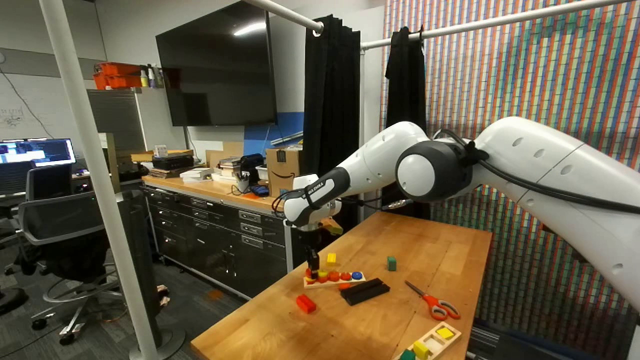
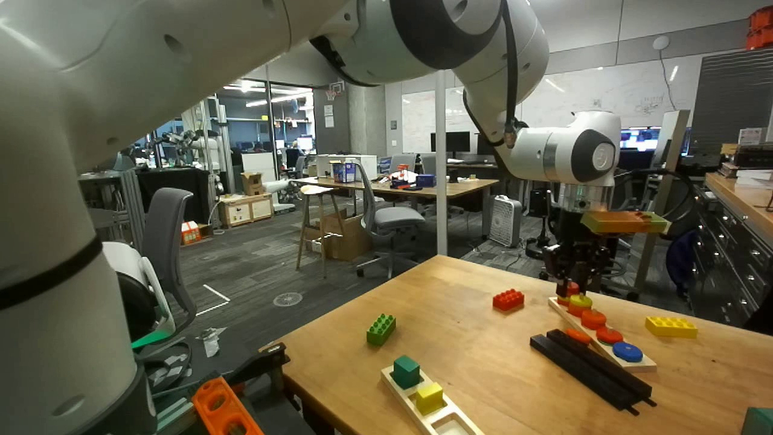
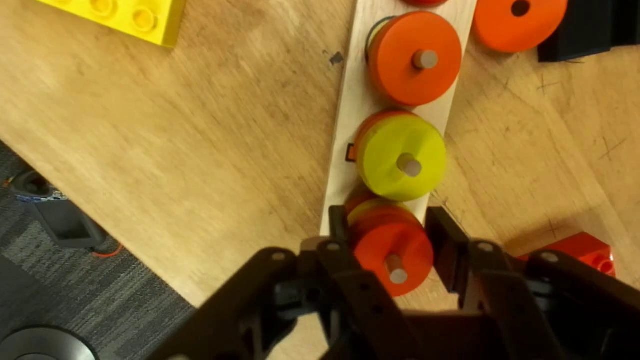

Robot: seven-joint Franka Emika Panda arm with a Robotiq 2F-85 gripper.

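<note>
A narrow wooden board (image 3: 339, 198) carries a row of short pegs with coloured discs. In the wrist view a red disc (image 3: 396, 249) tops the end stack, its peg tip poking through. My gripper stands around that stack, part open, one finger on either side; whether its pads touch the disc cannot be told. Beside it a yellow-green disc (image 3: 420, 150) tops the neighbouring stack, followed by an orange disc (image 3: 405, 60). A blue disc (image 2: 627, 352) sits at the far end. Loose on the table lies an orange disc (image 3: 519, 21) with a hole.
Black rails (image 2: 590, 370) lie close beside the board. A red brick (image 2: 508, 301), a yellow brick (image 2: 671, 327) and a green brick (image 2: 381, 329) lie around it. Scissors (image 1: 436, 305) and a block tray (image 1: 451, 342) occupy the table's right side. The table edge runs near my gripper.
</note>
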